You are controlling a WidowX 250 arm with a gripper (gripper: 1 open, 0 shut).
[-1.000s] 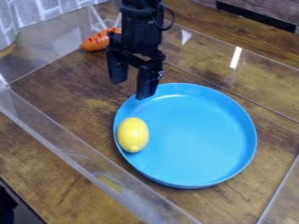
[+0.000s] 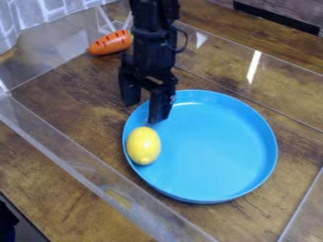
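My black gripper (image 2: 145,99) hangs over the back left rim of a round blue plate (image 2: 214,151), its fingers pointing down and apart, open. A yellow egg-shaped object (image 2: 144,146) lies on the plate's left side, just in front of and below the gripper. An orange carrot-like object (image 2: 111,43) lies at the back left, behind the arm.
The wooden table (image 2: 63,123) is clear to the left and behind the plate on the right. A transparent edge strip runs along the near left side.
My gripper has moved slightly lower and toward the plate's front, nearer the yellow object; the objects have not moved.
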